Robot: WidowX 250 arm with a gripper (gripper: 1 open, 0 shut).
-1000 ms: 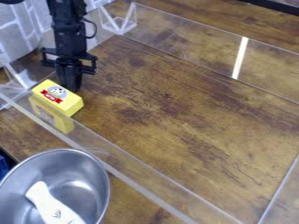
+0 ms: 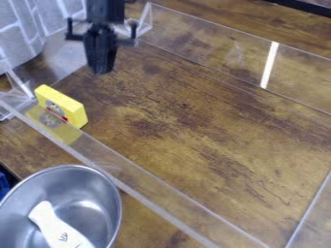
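Note:
My gripper (image 2: 101, 60), black and blurred, hangs at the upper left of the camera view, above and behind a yellow box (image 2: 61, 107). It is shut, and nothing shows between its fingers. The box stands near the left clear wall of the enclosure on the wooden surface, apart from the gripper.
A metal bowl (image 2: 93, 199) with a white utensil (image 2: 58, 226) inside sits at the bottom left, outside the clear wall. A grey-white cloth (image 2: 26, 29) is at the upper left. The middle and right of the wooden floor (image 2: 207, 126) are clear.
My gripper has moved up and to the right, away from the yellow box. The box now sits slightly differently, its top face turned from where it was a second ago.

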